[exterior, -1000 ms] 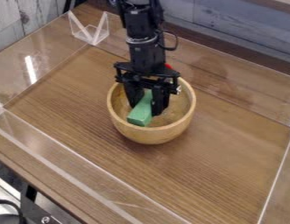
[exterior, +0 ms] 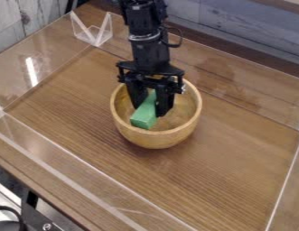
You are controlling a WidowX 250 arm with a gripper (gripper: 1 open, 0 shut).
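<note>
A tan bowl [exterior: 176,133] sits on the wooden table, and a green object [exterior: 143,115] rests inside it, tilted toward the front left. The black arm reaches down from the top to the bowl, where my gripper [exterior: 149,97] is shut on the upper end of the green object. The fingertips are partly hidden by the arm's dark parts, so their exact hold is hard to make out.
Clear plastic brackets stand at the table's left edge and back left. The wooden table [exterior: 224,180] is clear to the right, left and front of the bowl. A wall runs along the back.
The arm has shifted slightly, and a small red patch seen behind it earlier is now hidden. The green object and bowl have barely moved.
</note>
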